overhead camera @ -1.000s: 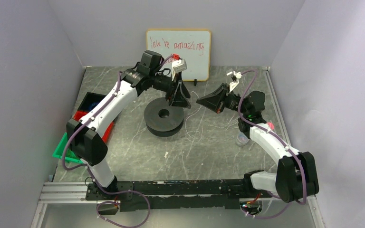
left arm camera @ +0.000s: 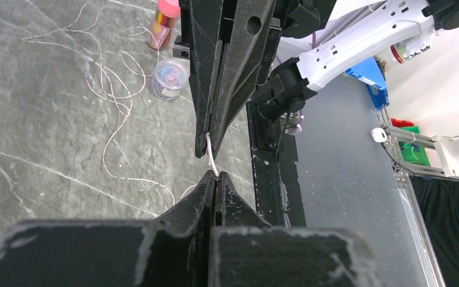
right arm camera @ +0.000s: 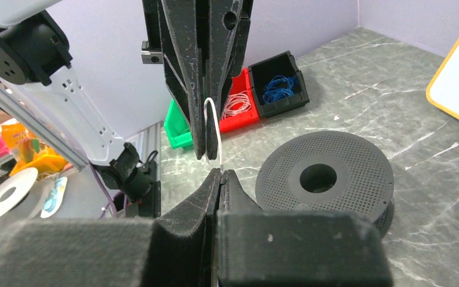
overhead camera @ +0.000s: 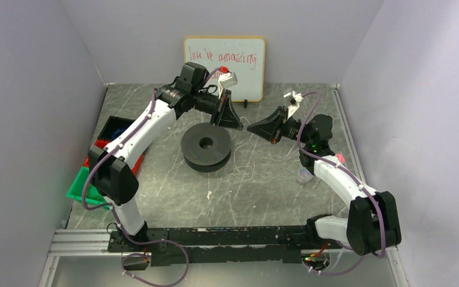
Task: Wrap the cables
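Observation:
A thin white cable (left arm camera: 125,116) lies in loose loops on the marble table and rises to both grippers. My left gripper (overhead camera: 234,127) is shut on the cable, over the right side of the dark grey spool (overhead camera: 196,145) (right arm camera: 287,173). My right gripper (overhead camera: 250,127) is shut just to the right of it, the tips facing the left one's. The cable runs between the two sets of fingertips, arching at the left gripper's tips in the right wrist view.
Green (overhead camera: 79,185), red (right arm camera: 243,116) and black (right arm camera: 293,95) bins stand at the left. A clear jar (left arm camera: 168,81) and a pink-lidded jar (left arm camera: 160,33) stand at the right. A whiteboard (overhead camera: 224,51) stands at the back. The front middle is mostly clear.
My left gripper and arm have shifted slightly to the right, toward my right gripper, over the last second. The right arm has hardly moved.

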